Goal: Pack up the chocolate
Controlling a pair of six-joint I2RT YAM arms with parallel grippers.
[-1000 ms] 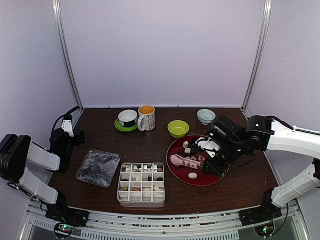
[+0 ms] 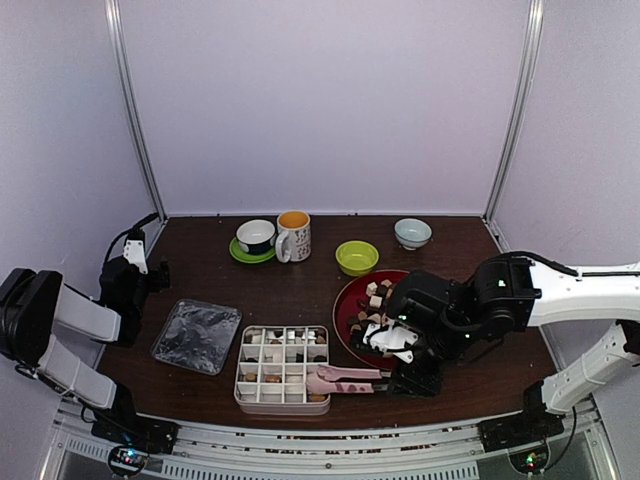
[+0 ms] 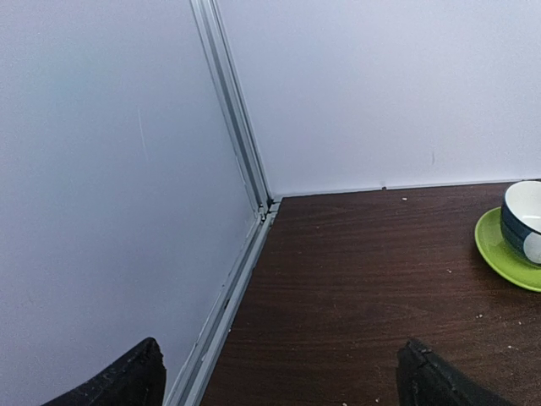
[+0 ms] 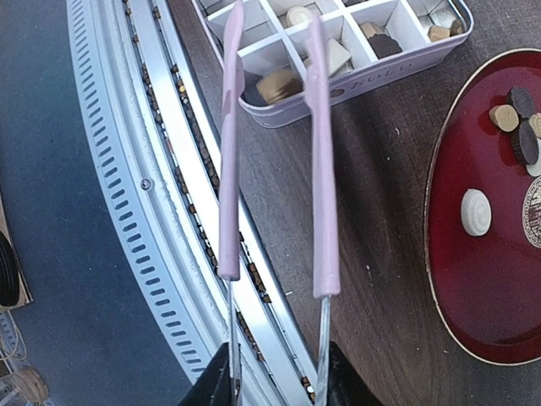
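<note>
The white compartment tray (image 2: 282, 404) holds chocolates in several cells. Over its near right corner is my right gripper (image 2: 316, 380), with pink tong fingers parted and nothing seen held between them; in the right wrist view the tips (image 4: 276, 25) reach over cells with a tan piece (image 4: 279, 85) and pale pieces. The red plate (image 4: 473, 288) holds chocolates and lies beside it, partly under my right arm in the top view. My left gripper (image 2: 160, 278) stands open at the table's left side, empty.
A clear lid (image 2: 195, 335) lies left of the tray. At the back are a green saucer with a cup (image 2: 255, 235), a white patterned mug with an orange inside, a green bowl (image 2: 357, 258) and a pale blue bowl (image 2: 413, 232). The back left of the table is free.
My right gripper has moved from over the red plate toward the front left onto the tray's corner, and its tongs have spread apart. The left arm is still.
</note>
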